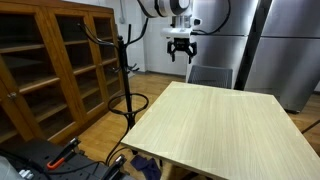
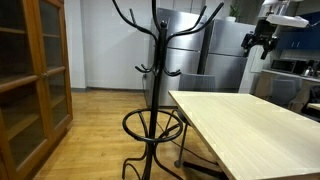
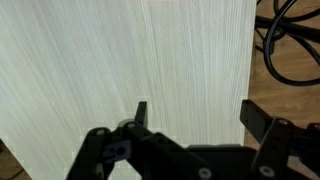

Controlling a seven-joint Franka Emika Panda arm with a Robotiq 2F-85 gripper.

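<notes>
My gripper (image 1: 181, 56) hangs in the air over the far end of the table, pointing down. In exterior view 2 the gripper (image 2: 258, 50) is at the upper right, well clear of the surface. Its fingers stand wide apart in the wrist view, where only bare tabletop shows between the dark fingers. The pale wooden table (image 1: 215, 125) has nothing on it in any view.
A black coat rack (image 2: 152, 120) with curved hooks and a ring stands beside the table. Glass-fronted cabinets (image 1: 75, 70) line the left wall. A grey chair (image 1: 210, 78) is behind the table, near steel refrigerators (image 1: 285, 70). Dark cloth (image 1: 148, 166) lies on the floor.
</notes>
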